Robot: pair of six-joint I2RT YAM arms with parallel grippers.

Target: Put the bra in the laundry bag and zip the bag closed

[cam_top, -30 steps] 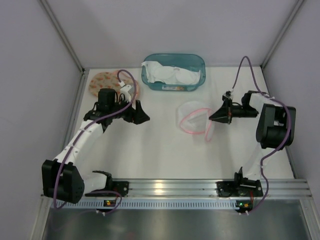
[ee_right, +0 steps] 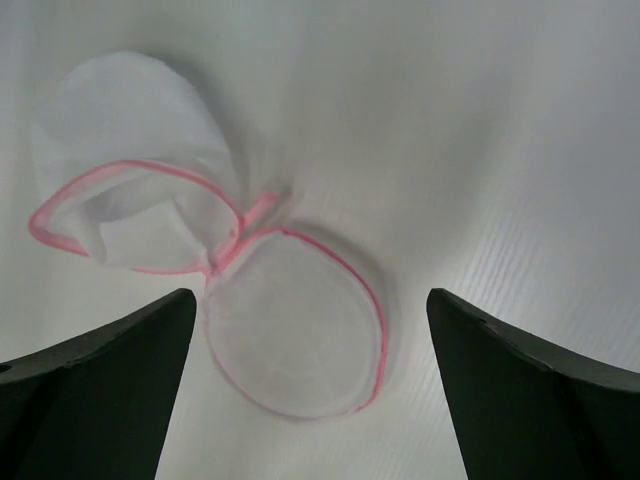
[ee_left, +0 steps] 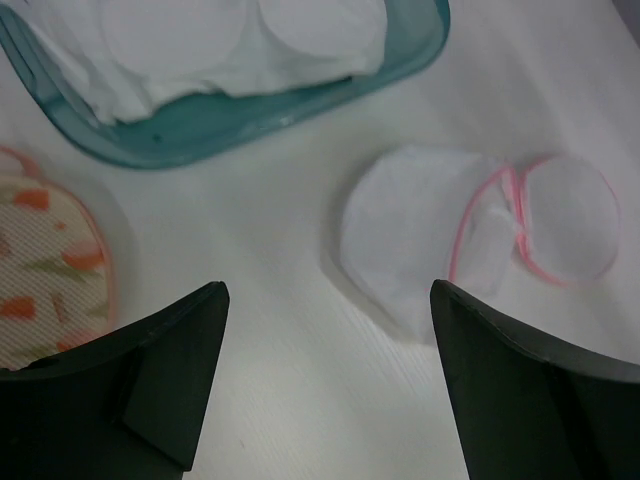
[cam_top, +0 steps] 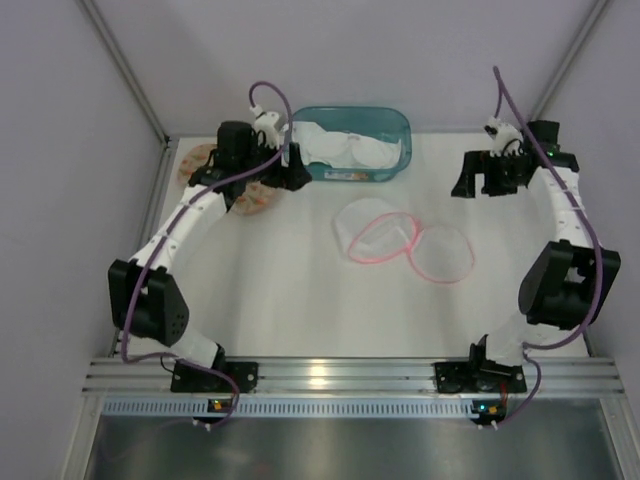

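Observation:
The white bra (cam_top: 348, 150) lies in the teal bin (cam_top: 400, 170) at the back; the left wrist view shows its cups (ee_left: 175, 35) near the top. On the table's middle lies the sheer laundry bag (cam_top: 365, 220) with pink trim, its round flap (cam_top: 442, 253) folded out flat to the right and its mouth open. My left gripper (cam_top: 295, 170) hovers by the bin's front left corner, part open and empty, fingers (ee_left: 165, 380) apart. Right of the bag and toward the back, my right gripper (cam_top: 468, 175) stands wide open with nothing between its fingers.
A patterned orange and beige bag (cam_top: 250, 198) with pink trim lies at the back left, partly under my left arm. The front half of the table (cam_top: 330, 315) is clear. Side walls stand close outside both arms.
My right gripper folded the bag's flap out to the right, let go and moved off toward the back. My left gripper has moved toward the back, close to the bin.

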